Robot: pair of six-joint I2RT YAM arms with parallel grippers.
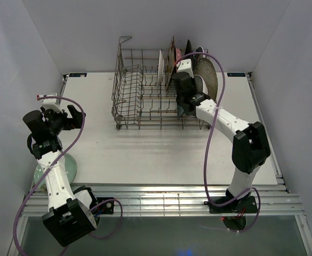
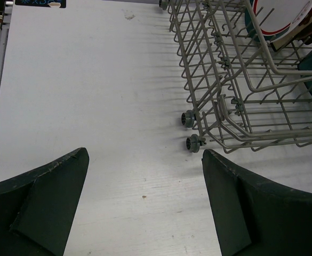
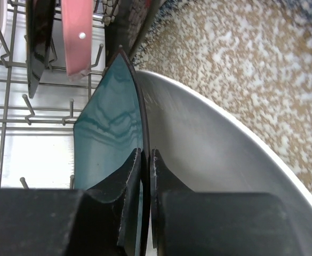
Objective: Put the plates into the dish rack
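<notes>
The dish rack [image 1: 129, 117] holds several plates upright on its right half. My right gripper is shut on a teal plate [image 3: 108, 122] with a dark rim, held upright among them, close beside a white bowl-like dish [image 3: 225, 160]. A large speckled plate [image 1: 210, 74] stands at the rack's right end. My left gripper is open and empty over the table left of the rack. A pale green plate [image 1: 69, 169] lies at the front left, partly under the left arm.
The rack's left half [image 1: 126, 90] is empty. Bare table [image 2: 102, 80] lies left of the rack and in front of it. A pink item [image 3: 77, 37] and dark plates stand behind the held plate. Walls border the back and sides.
</notes>
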